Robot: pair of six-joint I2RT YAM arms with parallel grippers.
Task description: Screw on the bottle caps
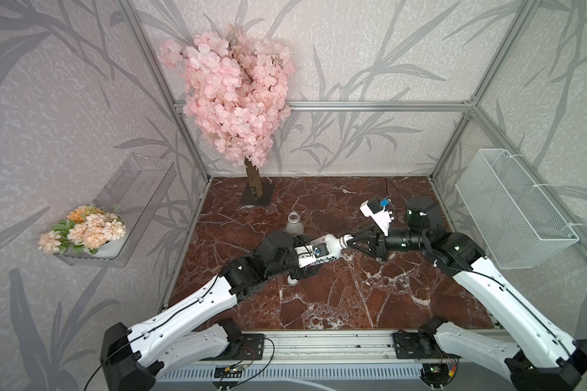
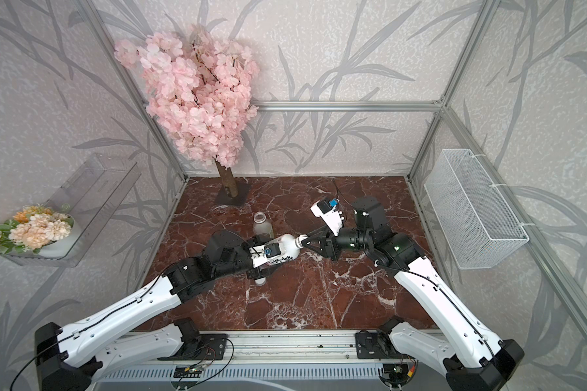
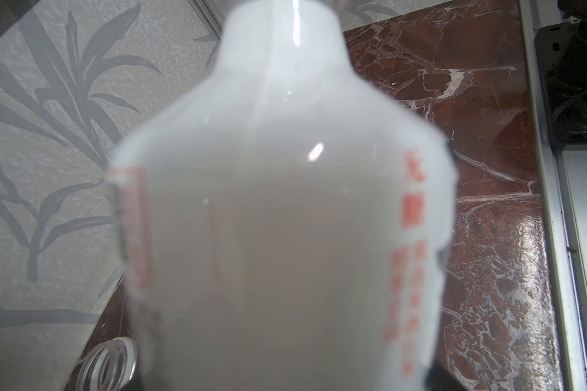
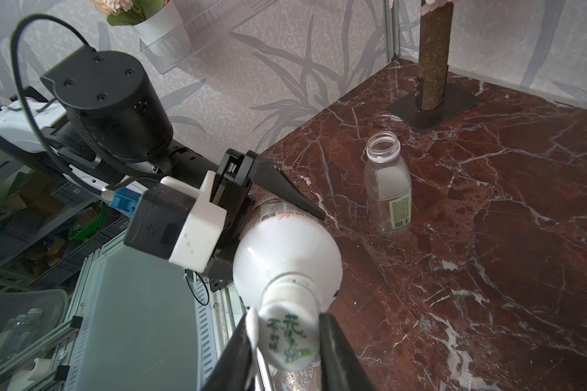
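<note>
A white bottle with red lettering (image 3: 280, 228) is held tilted in mid-air, its neck toward the right arm. My left gripper (image 1: 315, 253) is shut around its body; the fingers are mostly hidden in the left wrist view. On the bottle's neck end sits a white cap with green characters (image 4: 289, 335). My right gripper is shut on this cap, one finger (image 4: 336, 358) along each side. How tightly the cap sits on the neck cannot be told. Behind the left gripper, an uncapped clear bottle (image 4: 388, 185) stands upright on the table.
A small pale round object (image 1: 292, 280) lies partly hidden below the left gripper. The blossom tree's base (image 1: 257, 193) stands at the back left, and a wire basket (image 1: 518, 208) hangs on the right wall. Much of the right and front marble table (image 1: 398, 296) is bare.
</note>
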